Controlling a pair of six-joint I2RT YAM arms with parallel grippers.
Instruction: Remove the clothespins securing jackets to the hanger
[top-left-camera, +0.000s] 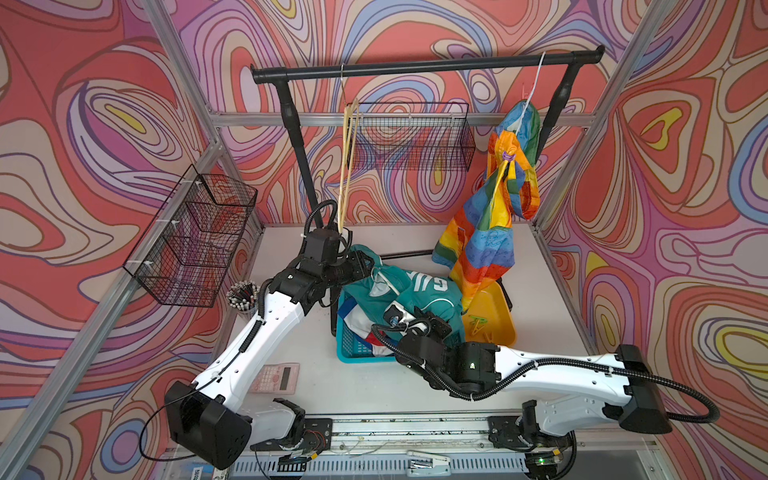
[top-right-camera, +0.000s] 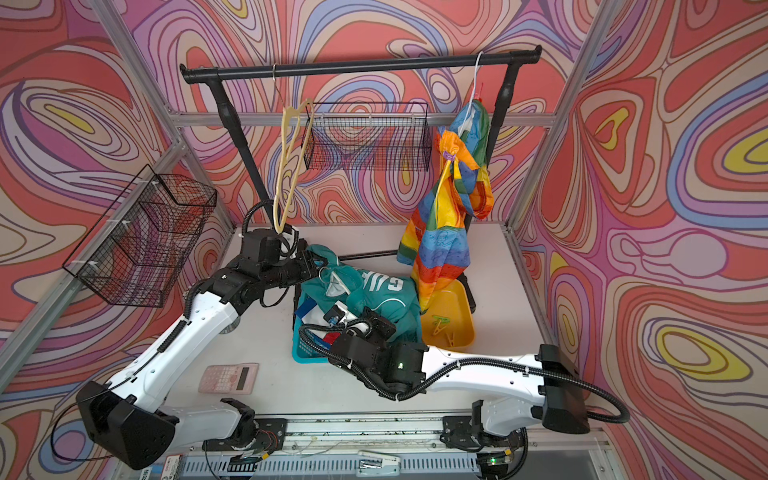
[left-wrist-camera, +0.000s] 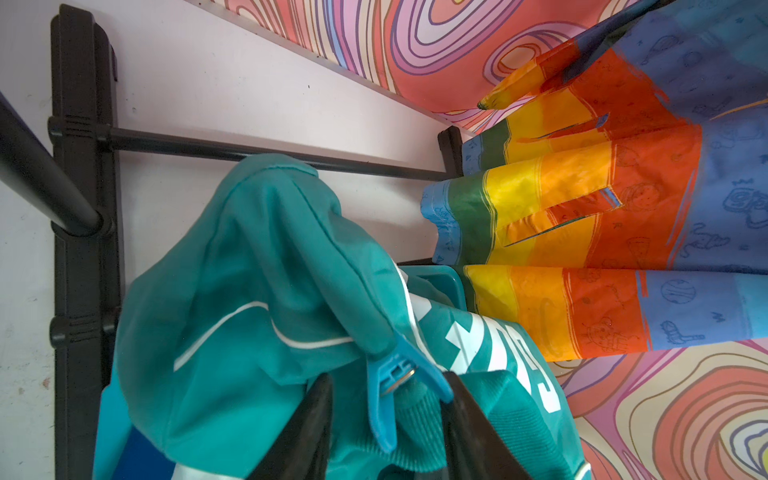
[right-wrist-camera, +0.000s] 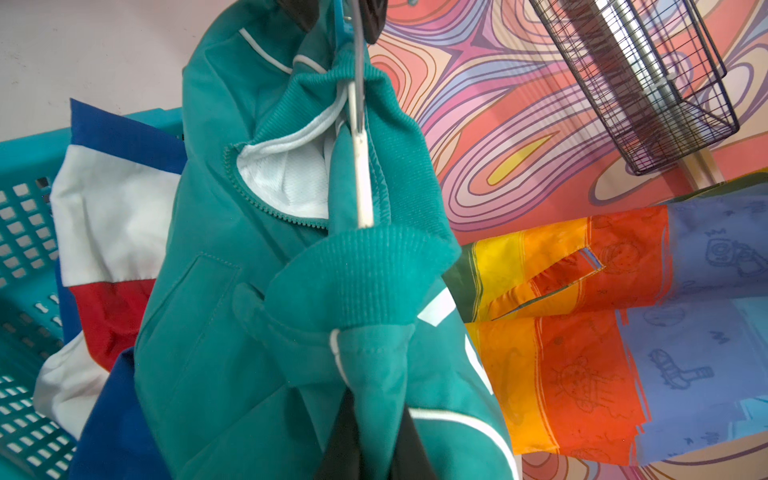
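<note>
A blue clothespin (left-wrist-camera: 382, 400) is clipped to the gathered upper part of the teal jacket (left-wrist-camera: 232, 232). My left gripper is part open, its fingers (left-wrist-camera: 313, 428) on either side of the clothespin's handles. One handle end appears to meet the finger on the right. In the right wrist view, my right gripper is shut with teal cloth bunched between its fingers. A pale stick-like piece (right-wrist-camera: 362, 168) runs from the jacket's ribbed opening toward the clothespin (right-wrist-camera: 342, 24). The arms partly cover the jacket in both top views.
An empty wooden hanger (top-left-camera: 346, 168) dangles from the black rack (top-left-camera: 432, 65) close above the left arm. A rainbow jacket (top-left-camera: 488, 232) hangs at right. The teal basket (top-left-camera: 348, 352) holds other clothes; a yellow bin (top-left-camera: 502, 320) contains a green clothespin (top-left-camera: 477, 323).
</note>
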